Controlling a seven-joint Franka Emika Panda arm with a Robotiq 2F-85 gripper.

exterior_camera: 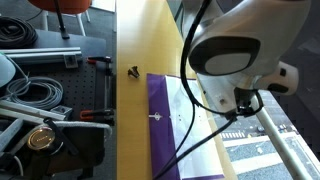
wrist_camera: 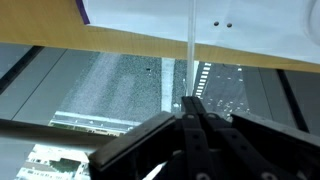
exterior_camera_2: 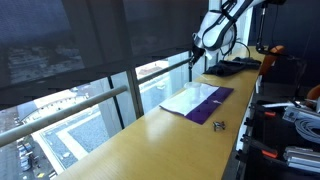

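Observation:
My gripper is shut; in the wrist view its dark fingertips point up from the bottom edge. A thin pale strip [wrist_camera: 190, 45] runs up from the fingertips, and I cannot tell whether it is held between them. In exterior view 1 the gripper [exterior_camera: 245, 104] hangs beyond the window side of a white board with a purple border [exterior_camera: 160, 100]. The same board [exterior_camera_2: 210, 104] lies flat on the wooden table in exterior view 2. Its white edge [wrist_camera: 140, 14] shows at the top of the wrist view.
A small dark object [exterior_camera: 134, 72] sits on the table [exterior_camera: 132, 110] beside the board. On the other side stands a black cart [exterior_camera: 72, 85] with coiled cables and tools. A window rail [exterior_camera: 282, 145] runs close to the arm. The table's near stretch [exterior_camera_2: 150, 140] is clear.

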